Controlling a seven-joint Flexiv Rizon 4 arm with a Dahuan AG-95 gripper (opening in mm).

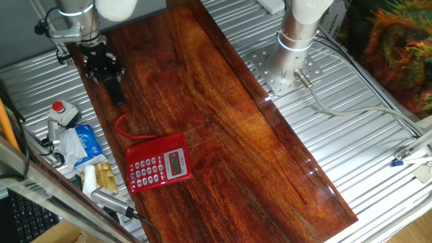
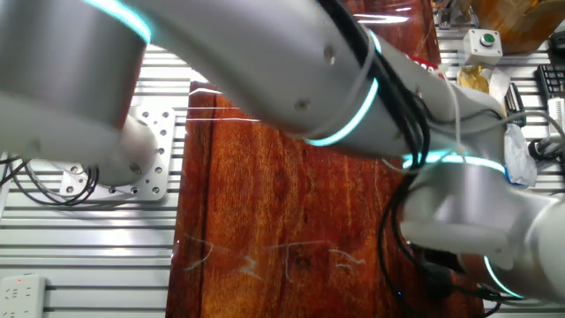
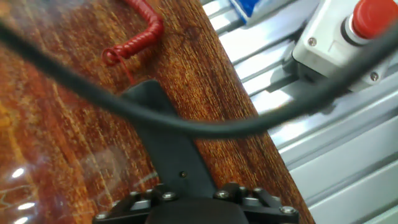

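A red desk telephone (image 1: 158,163) with a grey keypad and small display lies on the wooden board in exterior view 1. My gripper (image 1: 106,75), near the board's left edge, is open over a long black bar, apparently the handset (image 1: 115,93). In the wrist view the handset (image 3: 171,149) reaches forward and slightly left from the gripper, its far end beside the coiled red cord (image 3: 140,37). A thin straight piece of that cord runs to the handset's tip. The fingertips are hidden, and the gap beneath the handset cannot be judged.
Beside the board's left edge stand a box with a red button (image 1: 59,108) and a blue-white packet (image 1: 84,145). A dark cable (image 3: 205,129) crosses the wrist view. The board's middle and right are clear; a column (image 1: 293,50) stands beyond its right edge.
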